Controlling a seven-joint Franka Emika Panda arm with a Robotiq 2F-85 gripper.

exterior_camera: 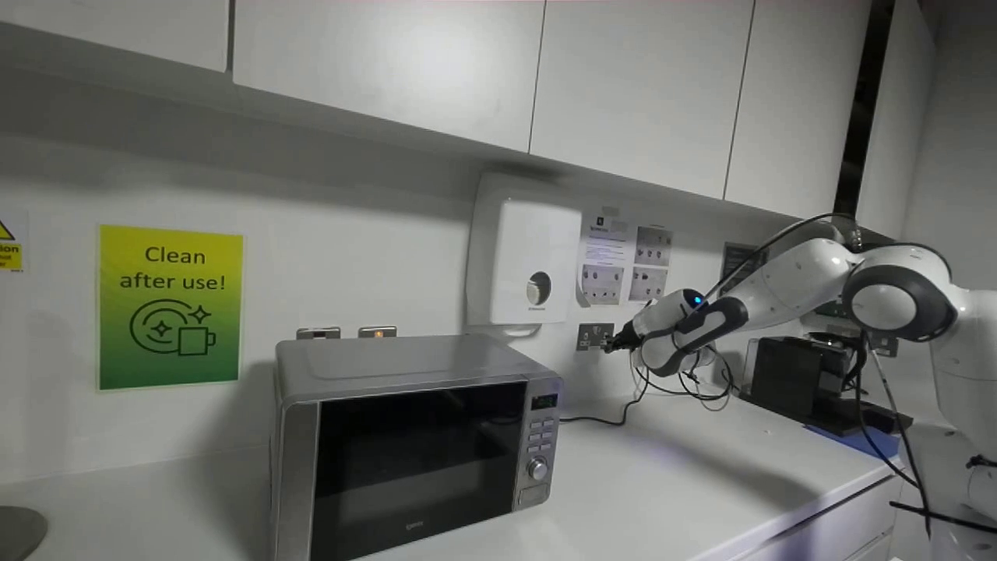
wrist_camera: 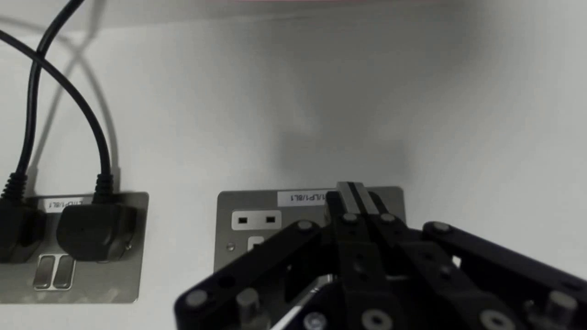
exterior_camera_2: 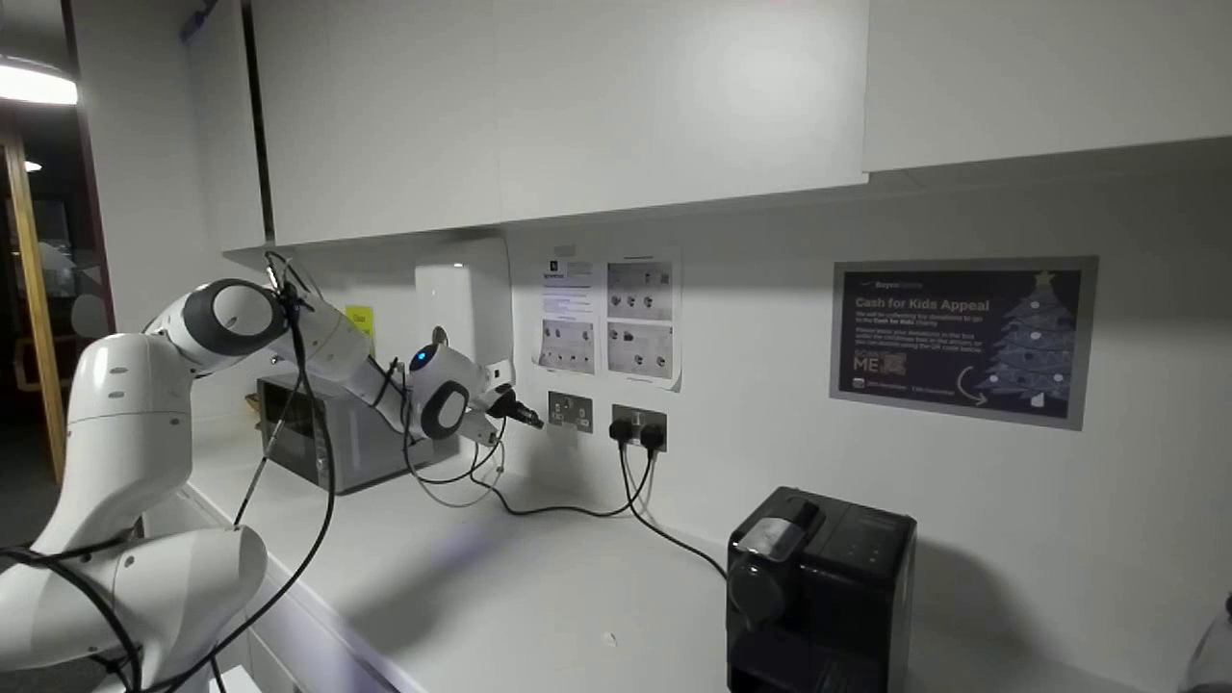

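Observation:
My gripper is shut, its two fingertips side by side with nothing visible between them. In the wrist view the fingers cover the right part of a metal wall socket plate (wrist_camera: 228,231), which carries no plug on its visible left side. Whether the tips touch that plate cannot be told. Exterior view 1 shows the gripper (exterior_camera: 609,347) in front of the same socket plate (exterior_camera: 586,335). In exterior view 2 the gripper (exterior_camera_2: 538,422) points at the wall, just left of the plate (exterior_camera_2: 572,412).
A second socket plate (exterior_camera_2: 655,418) beside it holds two black plugs (wrist_camera: 96,231) with cables. A microwave (exterior_camera: 420,458) and a black coffee machine (exterior_camera_2: 820,589) stand on the counter (exterior_camera_2: 520,601). A dispenser (exterior_camera: 523,248) hangs nearby. The counter's middle holds only cables.

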